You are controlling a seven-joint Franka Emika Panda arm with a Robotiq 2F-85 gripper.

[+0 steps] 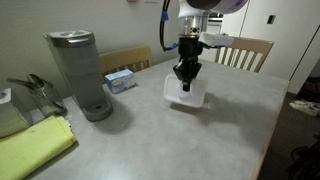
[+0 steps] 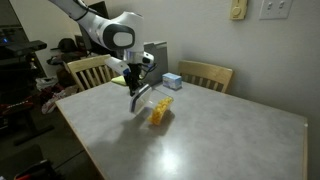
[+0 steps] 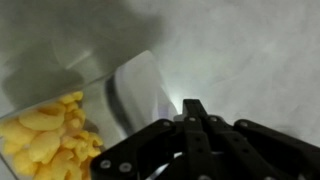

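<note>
A clear container (image 2: 159,112) of orange puffs is tilted on the table in exterior view 2. Its contents, orange puffs (image 3: 45,140), fill the lower left of the wrist view. The white lid (image 1: 186,92) is tipped steeply beside the container and hides it in exterior view 1. My gripper (image 1: 186,74) is shut at the lid's upper edge, with the thin lid apparently pinched between its fingertips. In the wrist view the lid (image 3: 143,88) runs down to the dark fingers (image 3: 190,112), where the contact itself is partly hidden.
A grey dispenser (image 1: 80,75), a small blue-white box (image 1: 119,80) and a yellow cloth (image 1: 35,145) occupy the left side in exterior view 1. Chairs (image 2: 205,78) stand behind the table. The front of the grey table (image 1: 150,150) is bare.
</note>
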